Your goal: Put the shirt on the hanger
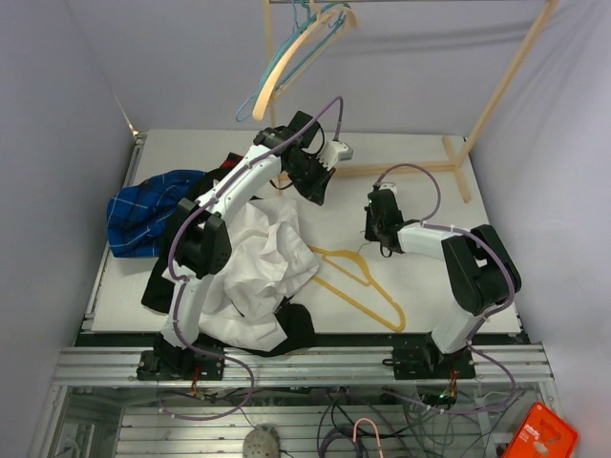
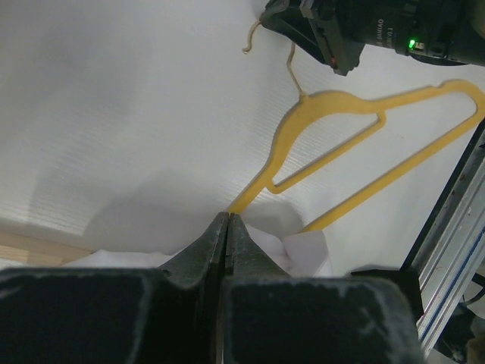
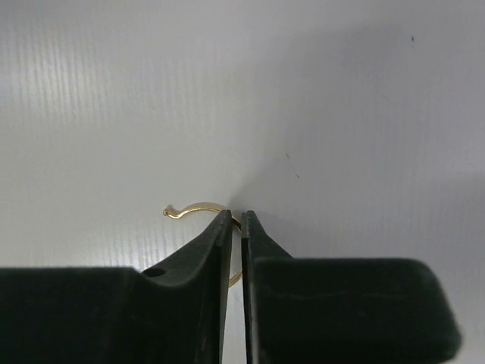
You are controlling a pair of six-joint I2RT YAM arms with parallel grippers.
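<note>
The yellow hanger [image 1: 358, 279] lies flat on the table. Its left end meets the edge of the crumpled white shirt [image 1: 250, 272], and its thin wire hook [image 3: 191, 208] curves up to my right gripper. That gripper is shut, with the wire running in at its fingertips. Over the table, above and right of the shirt in the top view, hovers my left gripper [image 1: 319, 199]. Its fingers [image 2: 204, 254] look closed in the left wrist view; nothing shows clearly between them. White cloth and the hanger's end appear behind them.
Blue plaid cloth [image 1: 153, 212] and dark garments [image 1: 160, 286] lie left of and under the shirt. Spare hangers [image 1: 304, 50] hang from the wooden rack [image 1: 511, 72] at the back. The table is clear right of the yellow hanger.
</note>
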